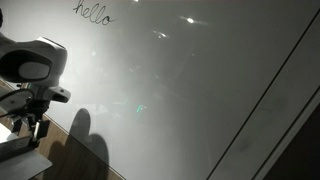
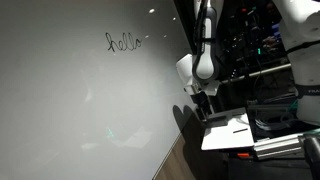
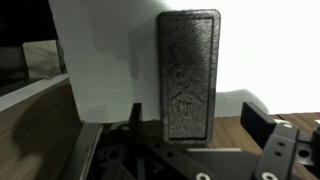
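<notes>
A dark, rectangular block resembling an eraser (image 3: 188, 65) lies on a white surface in the wrist view. Its near end reaches between the fingers of my gripper, which stands open with a gap on either side of the block. In the first exterior view the gripper (image 1: 38, 128) is low at the left edge, over a pale tabletop (image 1: 22, 166). From the second exterior view, the gripper (image 2: 203, 106) hangs by the far edge of a small white table (image 2: 218, 138); the block cannot be made out there.
A large whiteboard (image 1: 175, 100) bears the handwritten word "hello" (image 1: 94, 12), also visible as black writing (image 2: 124, 42) in the other exterior view. A small dark item (image 2: 240, 130) lies on the white table. Wooden floor (image 1: 75, 160) shows beside the tabletop.
</notes>
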